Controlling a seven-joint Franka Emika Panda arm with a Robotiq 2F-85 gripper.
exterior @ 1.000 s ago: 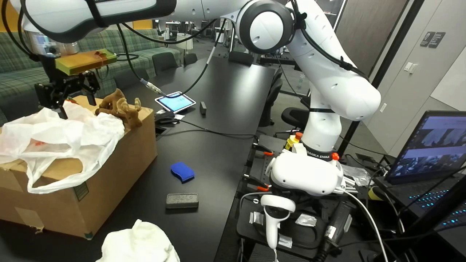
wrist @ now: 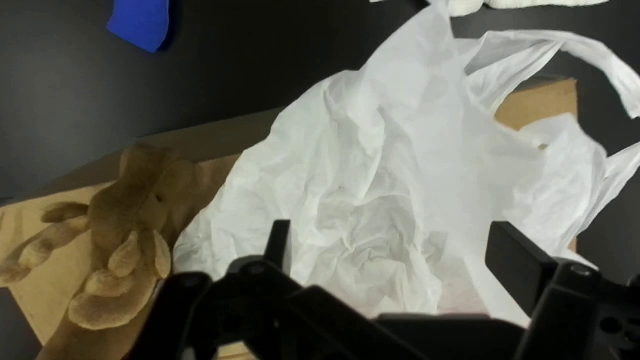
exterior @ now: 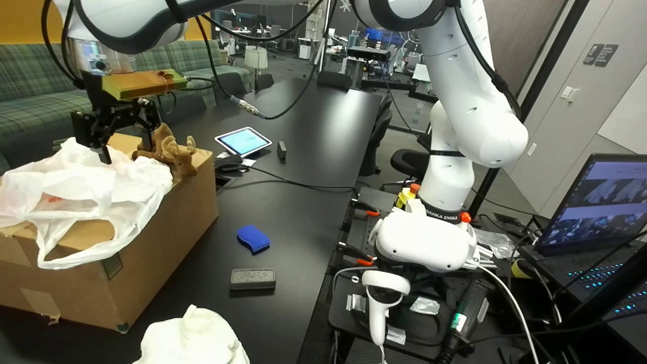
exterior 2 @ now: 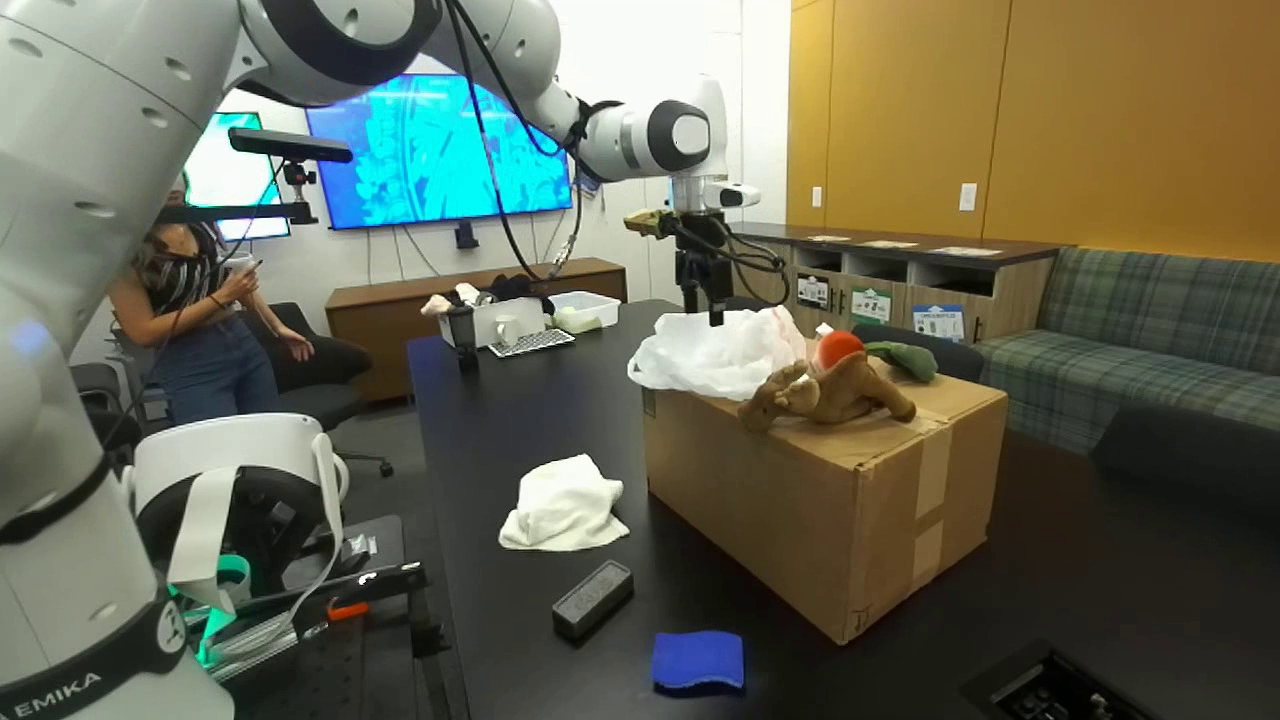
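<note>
My gripper stands open above a crumpled white plastic bag (wrist: 360,144), its two fingers apart with nothing held between them. The bag lies on top of a cardboard box (exterior 2: 768,516), its handles spread toward one end. Beside the bag on the box rests a brown plush toy (wrist: 132,228) with antlers. From the second exterior view, an orange-red round thing (exterior 2: 837,349) and a dark green item (exterior 2: 906,360) show behind the plush. In the first exterior view the gripper (exterior: 126,145) hangs over the bag, close to the plush.
On the black table lie a blue sponge (exterior: 252,238), a dark eraser-like block (exterior: 252,279) and a white cloth (exterior: 191,339). A tablet (exterior: 243,141) and cables sit farther along. Between the box and the table's near edge there is some bare surface.
Compared with a second ago, the arm has risen a little and shifted toward the plush, rightward in the first exterior view. Bag, box and table items look unmoved.
</note>
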